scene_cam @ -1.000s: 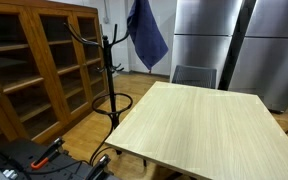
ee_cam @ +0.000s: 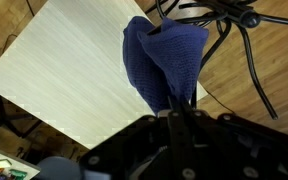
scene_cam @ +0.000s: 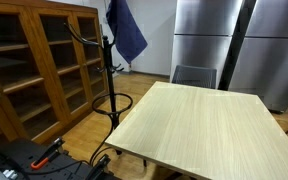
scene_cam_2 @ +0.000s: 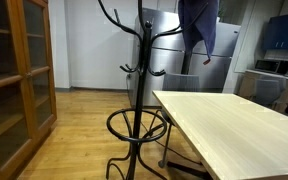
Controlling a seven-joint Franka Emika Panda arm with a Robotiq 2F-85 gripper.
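Note:
A dark blue cloth (ee_cam: 169,60) hangs from my gripper, which is shut on it in the wrist view. In exterior view 1 the cloth (scene_cam: 127,35) hangs just right of the upper part of a black coat rack (scene_cam: 109,70), its top cut off by the frame. Exterior view 2 has the cloth (scene_cam_2: 198,24) at the top, right of the rack's pole (scene_cam_2: 139,90). Whether it touches a hook cannot be told. My gripper is out of frame in both exterior views.
A pale wooden table (scene_cam: 199,125) stands right of the rack, its top bare. Wooden cabinets with glass doors (scene_cam: 24,60) line the left side. A grey chair (scene_cam: 193,76) and steel fridges (scene_cam: 199,40) stand behind the table.
In exterior view 1 the cloth has moved left, closer to the rack's pole. Rack and table have stayed in place.

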